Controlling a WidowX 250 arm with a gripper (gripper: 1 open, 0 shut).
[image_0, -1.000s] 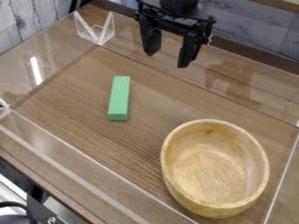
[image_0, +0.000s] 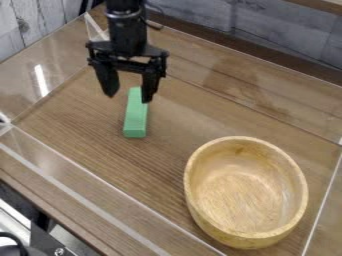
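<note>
My gripper (image_0: 130, 62) hangs at the upper left of the camera view, a dark two-fingered tool standing open above a green rectangular block (image_0: 135, 113). The block lies lengthwise on the wooden tabletop, just below the fingers; whether they touch it cannot be told.
A large yellow round bowl (image_0: 246, 215) fills the lower right. The wooden table (image_0: 60, 160) is clear to the left and at the upper right. Its edges show at the top, lower left and right.
My gripper has moved left and down from the upper middle right to above the green block. The block and bowl have stayed in place.
</note>
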